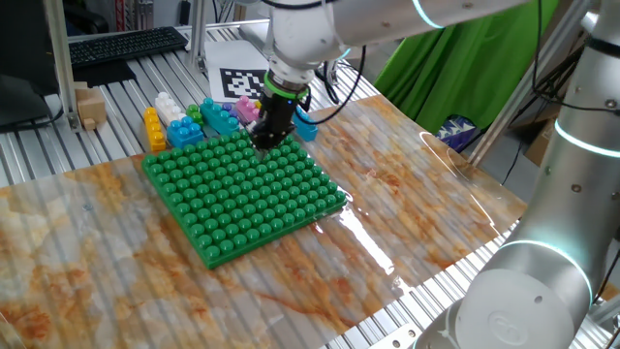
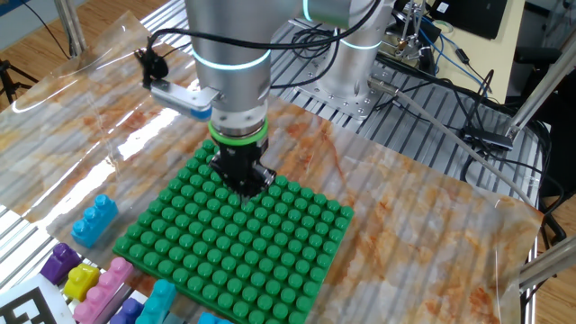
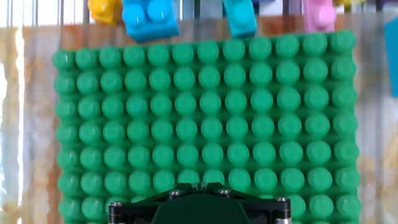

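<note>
A green studded baseplate (image 1: 237, 199) lies flat on the marbled sheet, with no bricks on its studs. My gripper (image 1: 260, 153) points down above the plate, toward its far side in exterior view 1. In the wrist view, the fingertips of the gripper meet at the bottom middle, shut with nothing visible between them. Beyond the plate's edge is a row of loose bricks: yellow-orange (image 3: 104, 10), blue (image 3: 149, 17), teal (image 3: 240, 17) and pink (image 3: 319, 15). A separate blue brick (image 2: 94, 220) lies off one corner of the plate.
A purple brick (image 2: 60, 263) and a yellow one (image 2: 81, 282) lie close to the pink brick. Wooden blocks (image 1: 91, 105) and a printed marker sheet (image 1: 242, 82) are farther back. The marbled sheet (image 1: 97, 262) is clear in front of the plate.
</note>
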